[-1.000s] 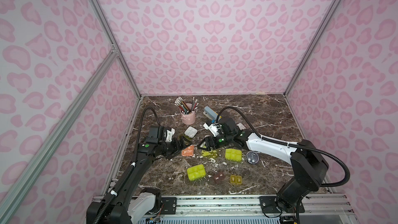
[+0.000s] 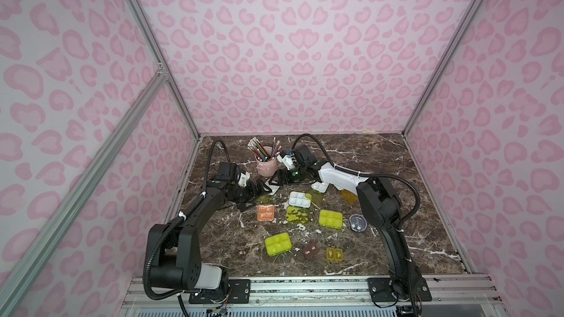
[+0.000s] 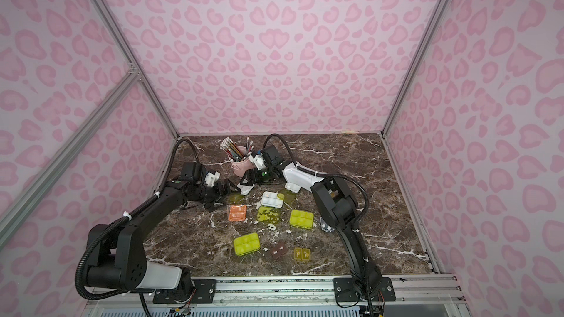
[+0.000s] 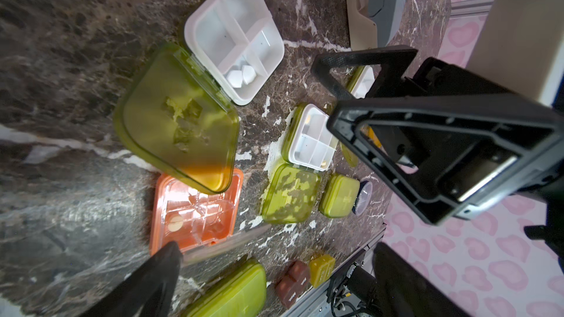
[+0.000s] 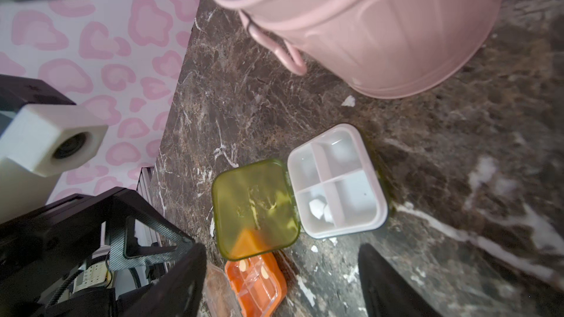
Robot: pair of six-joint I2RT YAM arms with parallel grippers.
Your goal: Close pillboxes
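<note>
An open pillbox with white tray and translucent olive lid lies before the pink cup; white pills sit in one compartment. My left gripper hovers just left of it, open and empty. My right gripper hovers over it from the right, open, the box below its fingers. Other open white-and-olive pillboxes lie to the right. An orange box and closed lime boxes lie nearer.
Pencils stand in the pink cup. A purple round case, a brown box and a yellow box lie at the front and right. The back right of the marble table is clear.
My right gripper has moved back and left, from over the middle boxes toward the pillbox by the cup. My left gripper has moved slightly toward the back.
</note>
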